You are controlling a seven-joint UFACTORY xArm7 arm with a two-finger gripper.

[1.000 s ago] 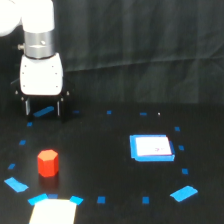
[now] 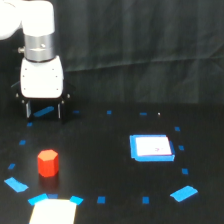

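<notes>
A red hexagonal block (image 2: 48,163) rests on the black table at the lower left. My gripper (image 2: 44,107) hangs behind it, at the upper left, under the white hand. Its dark fingers stand wide apart, with nothing visible between them. Between gripper and block there is a clear gap. To the right lies a blue-edged rectangle with a white middle (image 2: 153,146), flat or nearly so. A pale yellowish square (image 2: 53,212) sits at the bottom left, partly cut off by the frame edge.
Several blue tape marks dot the black table, among them a larger strip (image 2: 184,193) at the lower right and another strip (image 2: 15,184) at the lower left. The table's middle is free. A dark curtain (image 2: 140,50) closes off the back.
The gripper looks very slightly lower than before. Block, rectangle and pale square have not moved.
</notes>
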